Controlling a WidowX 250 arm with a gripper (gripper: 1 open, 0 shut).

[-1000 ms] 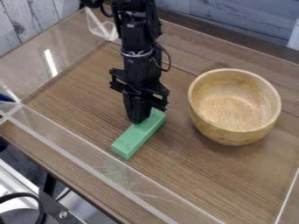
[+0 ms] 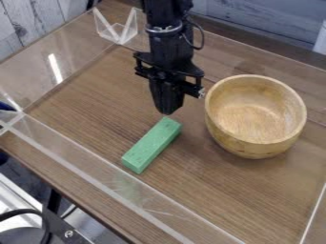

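Note:
A black robot gripper point(image 2: 169, 98) hangs from the arm at top centre, above the wooden table and just behind a green rectangular block point(image 2: 152, 145), which lies flat and apart from it. The fingertips are dark and small, so how far they stand apart is hard to tell. A round tan bowl point(image 2: 254, 114) sits to the right of the gripper.
The wooden table point(image 2: 76, 114) is clear to the left and at the front right. Clear plastic panels edge the left side and front. Black cables lie at the bottom left corner.
The gripper has moved up and back, away from the green block, which is now fully in view. The block and bowl look to be in the same places.

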